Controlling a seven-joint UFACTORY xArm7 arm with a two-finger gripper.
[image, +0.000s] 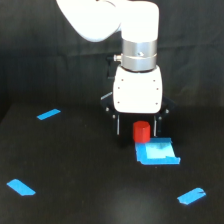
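Note:
A small red block (141, 132) stands on the dark table, at the back left edge of a blue-taped square (159, 161) with a pale middle. My gripper (136, 128) comes down from above, its white body just above and behind the block in the picture. Its two thin dark fingers are spread wide apart, one to the left of the block and one close to its right side. No contact with the block shows. From this single angle I cannot tell whether the fingers are level with it in depth.
Short blue tape strips lie on the table at the back left (49, 114), front left (20, 187) and front right (191, 196). A dark curtain hangs behind. The table's left and front middle are clear.

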